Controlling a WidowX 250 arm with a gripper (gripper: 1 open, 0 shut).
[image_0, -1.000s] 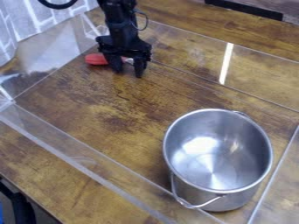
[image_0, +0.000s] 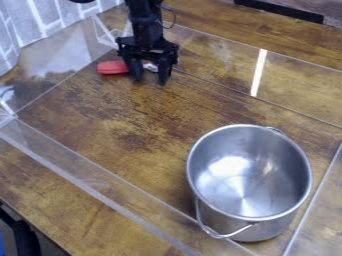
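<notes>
The black gripper (image_0: 147, 62) is low over the wooden table at the upper middle, on a red object (image_0: 114, 67) with a paler part showing to its right among the fingers. Its fingers are dark and partly hide the object, so whether they are closed on it cannot be told. A large steel pot (image_0: 250, 175) with a wire handle stands at the lower right.
Clear plastic walls (image_0: 261, 72) border the work area. The middle and left of the wooden table (image_0: 120, 140) are bare. A dark edge runs along the back right, and another lies at the lower left.
The gripper has shifted very slightly over the red object. The pot has not moved.
</notes>
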